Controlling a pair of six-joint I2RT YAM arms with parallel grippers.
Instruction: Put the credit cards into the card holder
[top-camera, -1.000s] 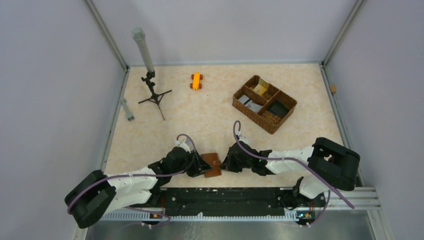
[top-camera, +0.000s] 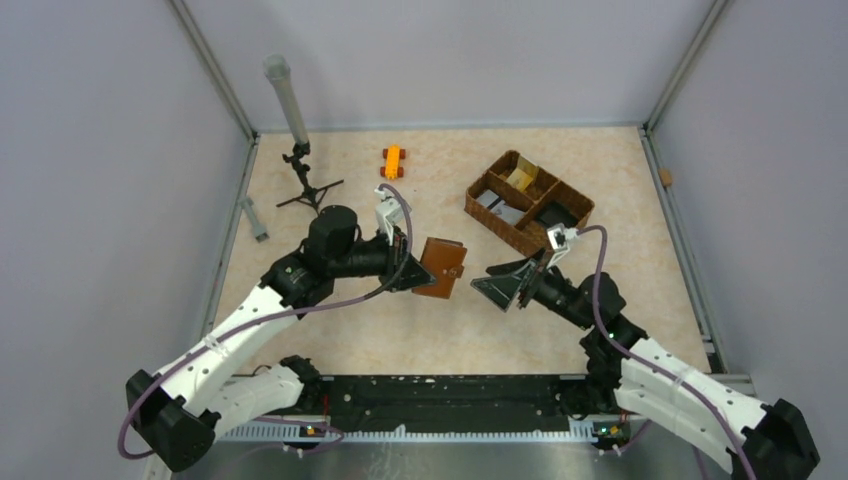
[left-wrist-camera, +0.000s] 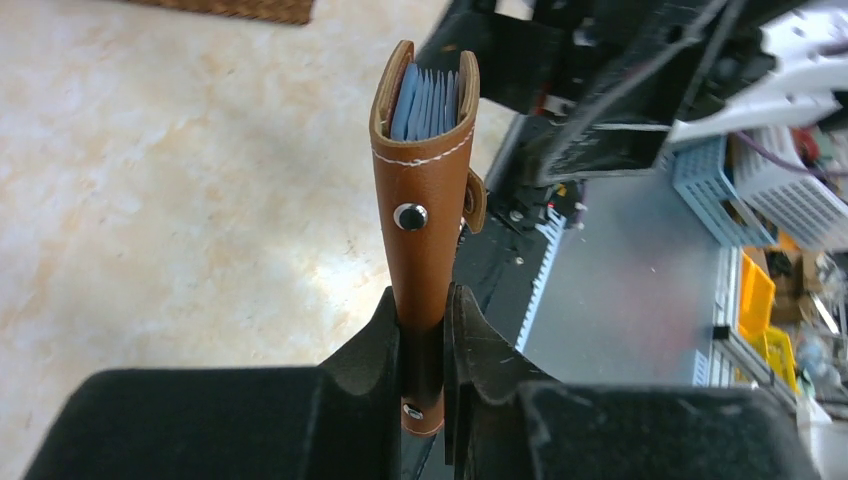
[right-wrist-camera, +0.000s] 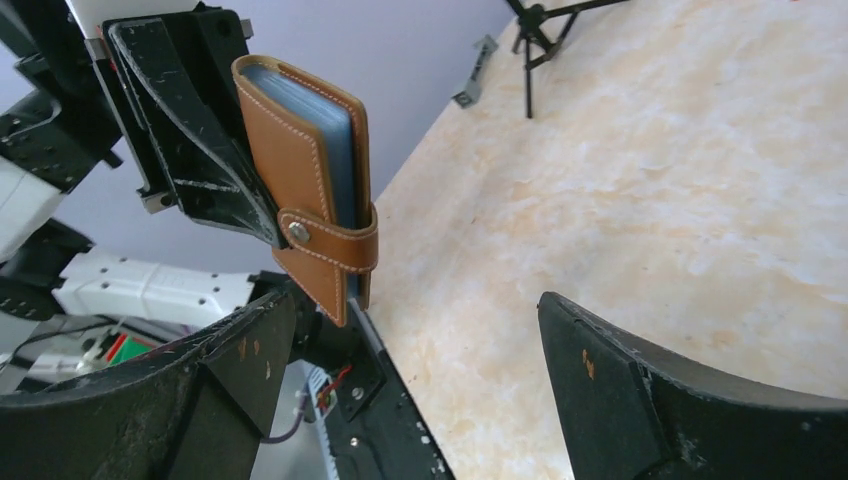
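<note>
The brown leather card holder (top-camera: 440, 268) is raised in my left gripper, which is shut on it. In the left wrist view it stands upright, blue sleeves visible at the top; in the right wrist view, its snap strap (right-wrist-camera: 330, 240) is fastened over its side. My right gripper is open with nothing between its fingers, a short way right of the holder. The task's cards are not clearly identifiable; small flat white items (top-camera: 500, 208) lie in a compartment of the wicker basket.
The divided wicker basket (top-camera: 520, 235) stands back right, with yellow and dark items in other compartments. An orange toy car (top-camera: 393, 160) lies at the back, a tripod (top-camera: 305, 185) at back left. The table's front middle is clear.
Both arms have moved up in the top view, away from the front edge. The card holder has travelled with my left gripper, and the right gripper has drawn away from it.
</note>
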